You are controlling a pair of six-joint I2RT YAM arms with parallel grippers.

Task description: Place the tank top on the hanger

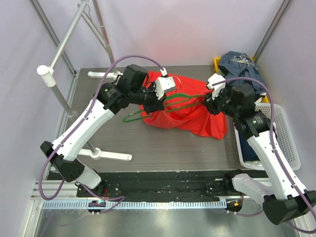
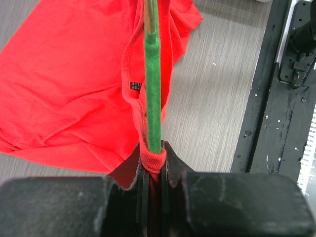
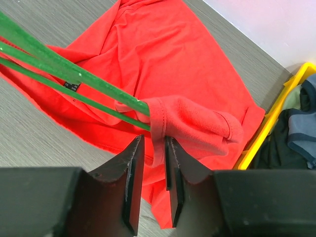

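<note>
The red tank top [image 1: 187, 118] lies spread over the table, with the green hanger [image 1: 132, 118] reaching across and into it. My left gripper [image 1: 152, 109] is shut at the hanger's left part; in the left wrist view, red cloth wraps the green bar [image 2: 153, 94] right at its fingertips [image 2: 168, 153]. In the right wrist view, the hanger's end [image 3: 140, 107] runs under a red strap [image 3: 158, 121]. My right gripper stands part open there, a strip of red cloth showing between its fingers. Whether it touches that cloth is hard to tell.
A white clothes rack [image 1: 64, 101] stands on the left. On the right are a white basket [image 1: 291, 140] and a yellow bin [image 3: 276, 116] with dark clothes. Bare table [image 1: 173, 153] shows in front of the top.
</note>
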